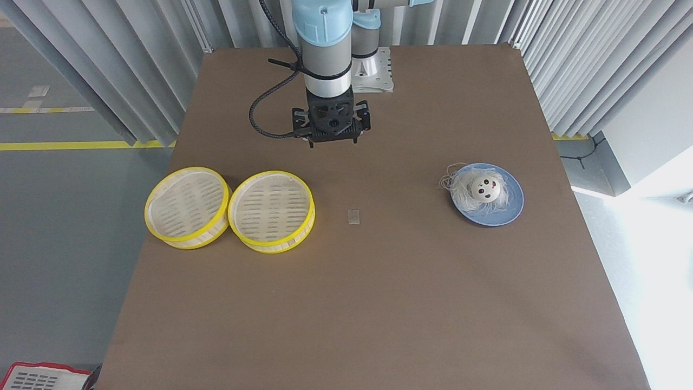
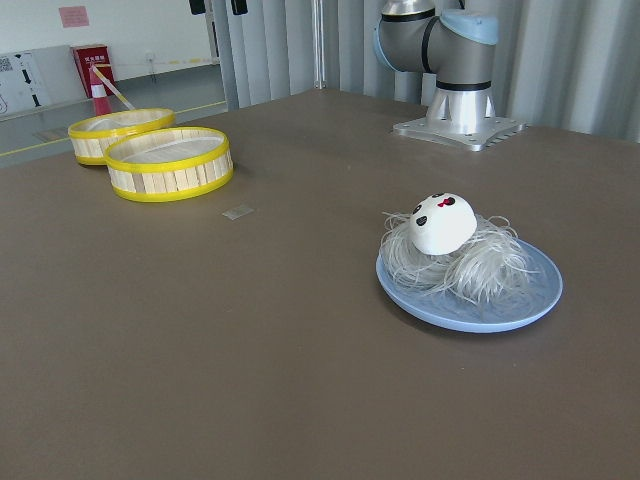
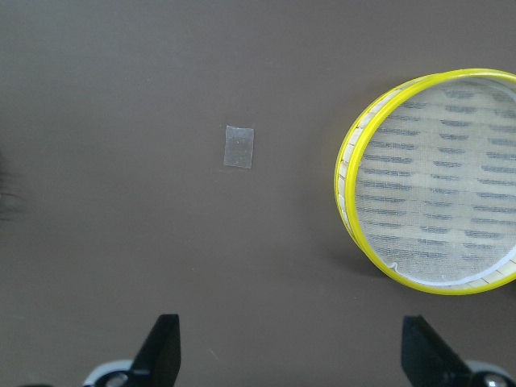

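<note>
My gripper (image 1: 332, 140) hangs high over the back middle of the brown table, its two black fingers wide apart in the wrist view with bare table between them. Two round steamer baskets with yellow rims, a left one (image 1: 185, 202) and a right one (image 1: 271, 208), sit side by side, empty, at the left. A blue plate (image 1: 487, 218) on the right holds white stringy strands (image 2: 485, 265) with a white ball (image 2: 442, 225) on top, marked with dark spots and a small red mark.
A small clear square (image 3: 239, 147) lies flat on the table beside the right basket. The middle and front of the table (image 1: 370, 312) are otherwise clear. The robot's base plate (image 2: 450, 135) stands at the back, with curtains behind.
</note>
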